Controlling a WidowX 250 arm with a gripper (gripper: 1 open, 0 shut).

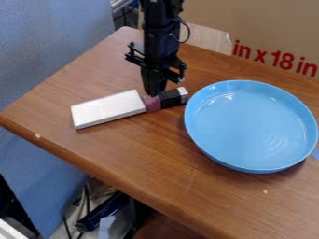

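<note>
A black gripper [155, 86] hangs from the arm at the top middle, its tips low over a white, flat, bar-like object [107, 109] with a maroon band and a dark end, which lies diagonally on the wooden table. The tips are at the maroon part or just behind it; whether they touch it or are open cannot be made out. A light blue plate [249, 126] lies to the right of the bar, close to its dark end.
The wooden table [149, 173] has bare room in front and at the back left. A cardboard box [268, 42] with red print stands behind it. Cables and clutter lie below the table's left front edge.
</note>
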